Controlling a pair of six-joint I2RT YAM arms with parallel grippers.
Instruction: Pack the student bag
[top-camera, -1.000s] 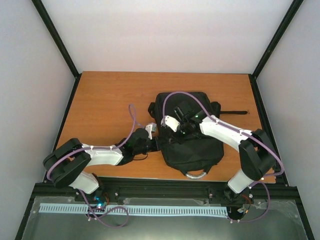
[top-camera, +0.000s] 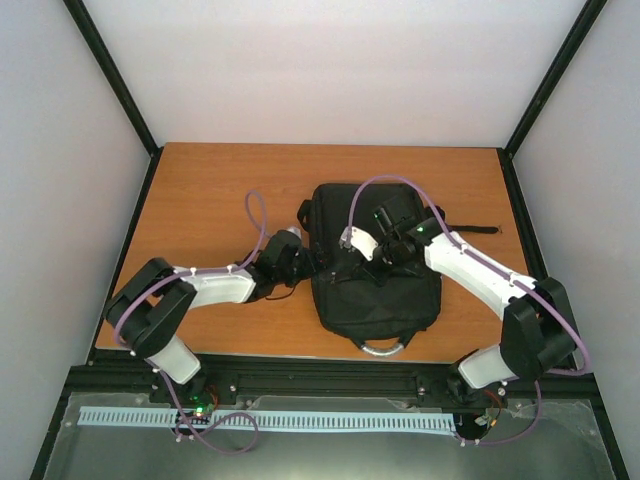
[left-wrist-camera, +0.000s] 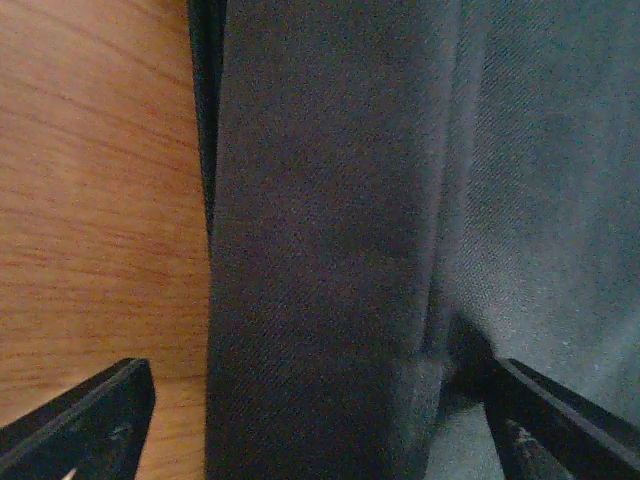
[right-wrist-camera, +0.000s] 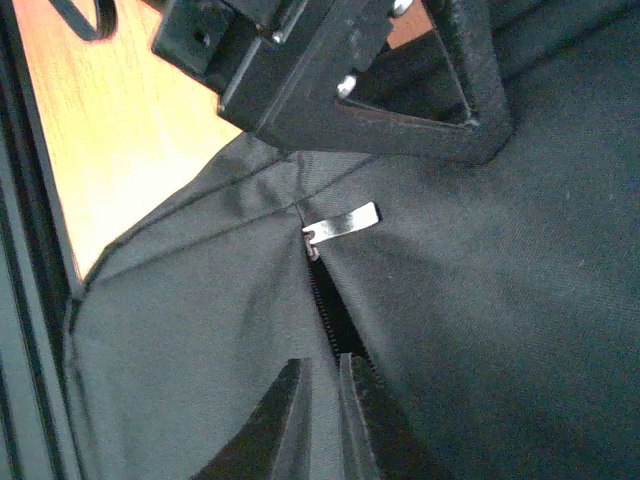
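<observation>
The black backpack (top-camera: 380, 310) lies flat on the table, its handle toward the near edge. In the right wrist view a silver zipper pull (right-wrist-camera: 340, 225) sits at the head of a short opened slit in the fabric. My right gripper (top-camera: 375, 265) is over the bag's middle; its fingertips show at the bottom of that view, near the slit, too unclear to judge. My left gripper (top-camera: 310, 262) is at the bag's left side, open, its fingers either side of a dark fabric edge (left-wrist-camera: 315, 250) in the left wrist view.
The wooden table (top-camera: 220, 180) is clear to the left and behind. A strap (top-camera: 472, 229) extends right of the bag. Dark frame rails border the table.
My left arm has moved back, away from the near edge, along the bag's side. My right gripper has shifted right over the bag since one second ago.
</observation>
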